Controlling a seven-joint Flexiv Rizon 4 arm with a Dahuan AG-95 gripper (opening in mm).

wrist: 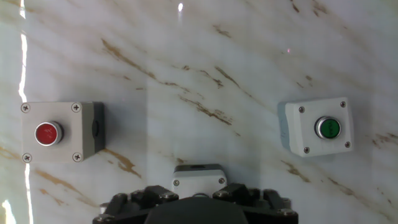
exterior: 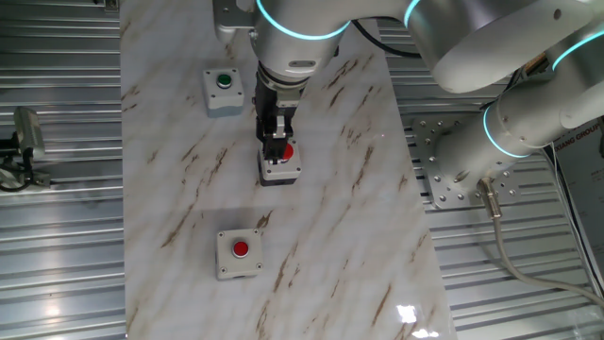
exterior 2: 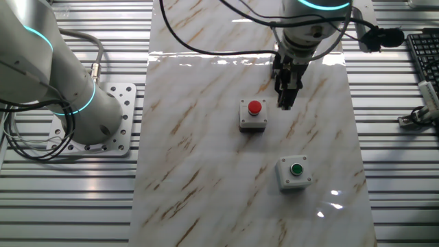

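Observation:
My gripper points down over the table in exterior view 1, overlapping the middle box and part of its red knob. Exterior view 2 shows the gripper off to one side of that red knob, apart from it. A light box with a green button sits at the right of the wrist view; a greyish box with a flat red button is at the left. Dark gripper parts cover the middle box's near portion there. How the fingers stand, and anything between them, is unclear.
The marbled tabletop is bare around the three boxes. Ribbed metal decking borders it. A dark cable loops from the arm above the table, and a keyboard lies at the far right.

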